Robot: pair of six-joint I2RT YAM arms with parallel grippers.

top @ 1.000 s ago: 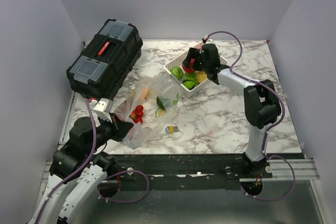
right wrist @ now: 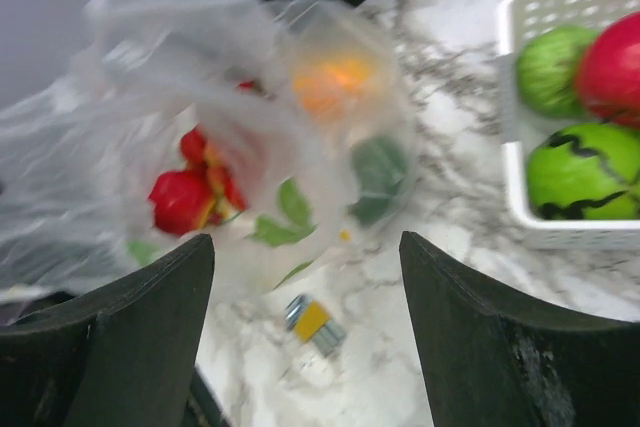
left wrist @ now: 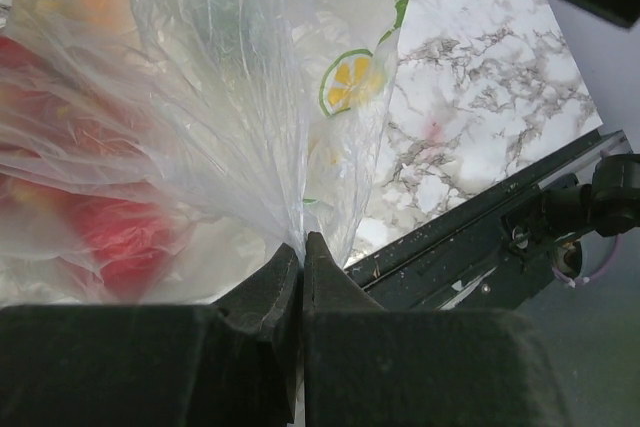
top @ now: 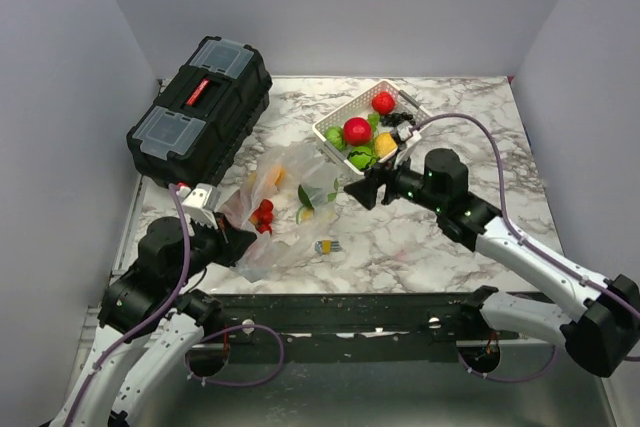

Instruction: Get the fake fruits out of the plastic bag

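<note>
The clear plastic bag (top: 290,237) lies crumpled at centre left, red fruits (right wrist: 180,202) showing in its opening and orange and green ones through the film. My left gripper is shut on the bag's gathered edge. My right gripper stands part open above the table, right of the bag, with nothing seen between its fingers.
A white basket (top: 330,129) of several fruits stands behind, right of the bag. A black toolbox (top: 200,107) occupies the back left. A small yellow and grey item (top: 328,246) lies before the bag. The table's right side (top: 490,187) is clear.
My right gripper has moved from over the basket toward the front and left, down beside the bag. A red fruit in the basket now shows uncovered. The left gripper has barely moved.
</note>
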